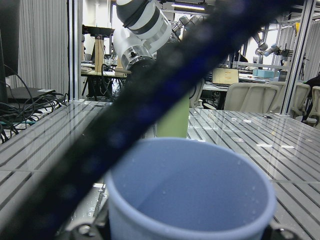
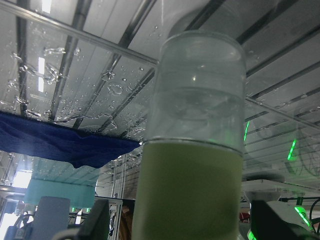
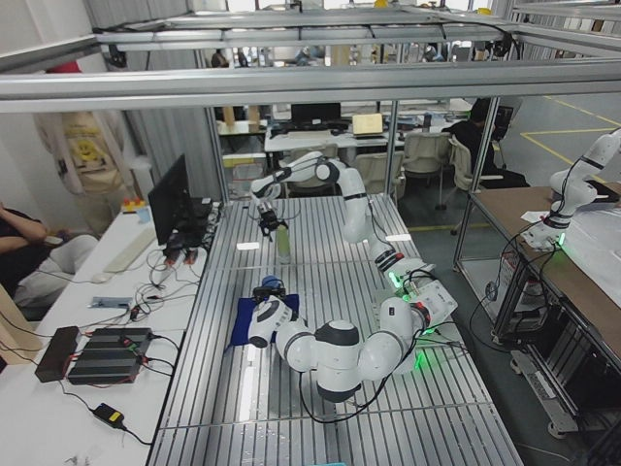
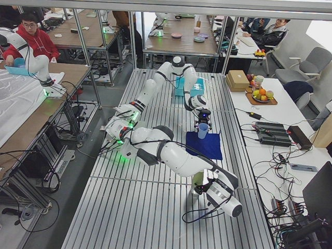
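A blue cup (image 4: 203,132) is held in my left gripper (image 4: 202,126), over a dark blue cloth (image 4: 205,150) on the slatted table. In the left wrist view the cup (image 1: 192,190) fills the lower middle. A green bottle (image 3: 282,243) with a clear lower part stands farther along the table, and my right gripper (image 3: 272,221) is at it. In the right wrist view the bottle (image 2: 187,190) sits between the fingers; whether they grip it is unclear.
A turquoise bin (image 4: 179,89) lies at one table end. Water drops wet the slats (image 2: 90,85). A side desk (image 3: 116,388) holds monitors, black boxes and cables. Much of the table is bare.
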